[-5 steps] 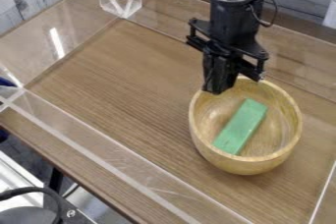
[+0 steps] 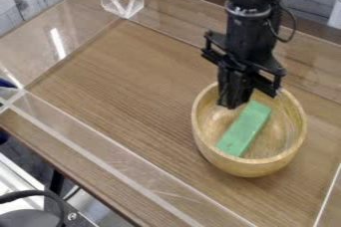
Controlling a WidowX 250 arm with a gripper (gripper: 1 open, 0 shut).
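Observation:
A tan bowl [image 2: 280, 153] stands on the right of the wooden table, with a green block [image 2: 244, 128] lying inside it. My black gripper [image 2: 229, 102] reaches down from the top, its tip over the back left rim of the bowl. It looks shut, with nothing visible held in it; whether it touches the rim is unclear.
A small clear plastic object [image 2: 122, 0] sits at the back left. The left and middle of the table [image 2: 107, 92] are bare. A dark mechanical part [image 2: 34, 216] shows at the bottom left corner.
The gripper has shifted slightly down over the bowl's rim. The bowl and green block have barely changed place.

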